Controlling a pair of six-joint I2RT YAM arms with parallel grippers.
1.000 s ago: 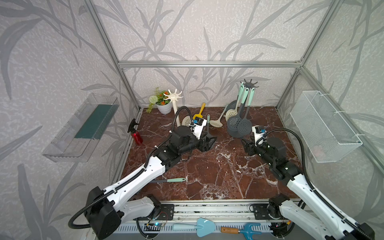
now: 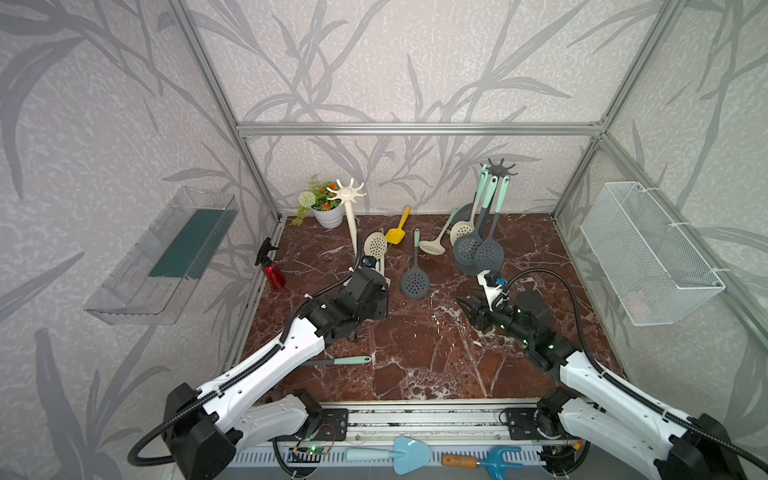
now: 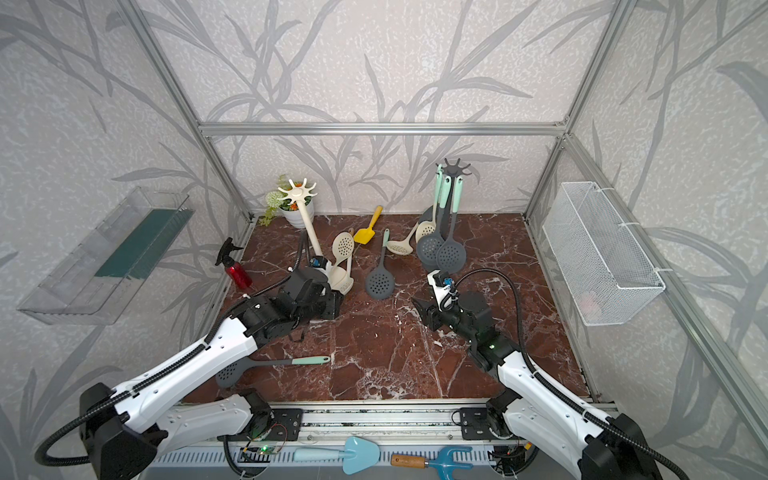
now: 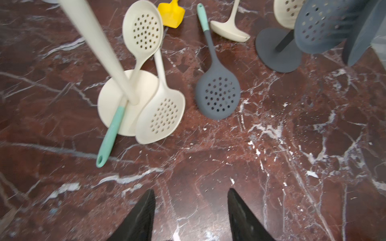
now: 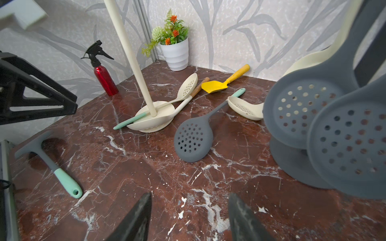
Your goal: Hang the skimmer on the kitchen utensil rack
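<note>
Two utensil racks stand at the back. The dark rack's hooked head [image 2: 501, 167] bears several skimmers and ladles with mint handles, such as a grey skimmer [image 5: 350, 136]. The cream rack [image 3: 297, 192] has nothing on its hooks; a cream skimmer with mint handle [image 4: 142, 30] and another cream skimmer [image 4: 161, 116] lie across its base. A grey skimmer [image 4: 217, 91] lies flat between the racks. My left gripper is over the bare table in front of them, fingers apart, nothing between. My right gripper stands open and empty, left of and in front of the dark rack.
A grey utensil with mint handle [image 3: 310, 360] lies at the front left. A red spray bottle [image 2: 273, 275], a flower pot [image 5: 175, 53], a yellow shovel [image 2: 397, 229] and a cream ladle [image 2: 434, 244] are farther back. The front centre of the table is clear.
My left arm has drawn back and left, away from the grey skimmer lying flat, which shows fully now. My right gripper has moved left and a little toward the front.
</note>
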